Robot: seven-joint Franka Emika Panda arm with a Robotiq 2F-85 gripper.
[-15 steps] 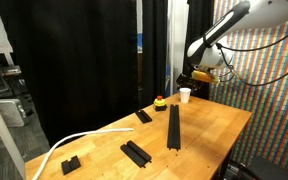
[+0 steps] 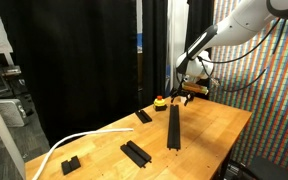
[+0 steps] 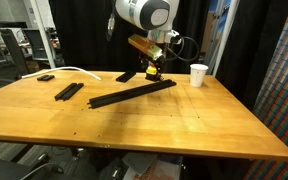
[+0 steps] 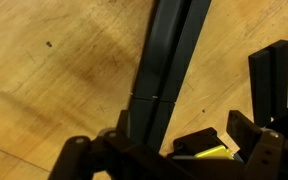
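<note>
My gripper [image 2: 187, 98] hangs low over the far right part of the table, its fingers spread in the wrist view with nothing seen between them. Below it in that view runs a long black rail [image 4: 172, 50], joined end to end with another dark piece. The same rail [image 3: 132, 95] lies across the table in exterior view 2. A black object with a yellow top [image 4: 206, 150] shows close to the right finger, partly hidden by it. In exterior view 1 this yellow-topped object [image 2: 160, 103] stands left of the gripper, on the tabletop.
A white cup [image 3: 198, 75] stands at the back right. Two short black bars [image 2: 136, 154], a black block [image 2: 72, 164] and a flat black piece [image 2: 144, 116] lie further left. A white cable [image 2: 79, 135] curves along the back left. The front right tabletop [image 3: 219, 110] is clear.
The arm has come down and slightly left, so my gripper now covers much of the white cup in exterior view 1. The objects on the table appear unmoved.
</note>
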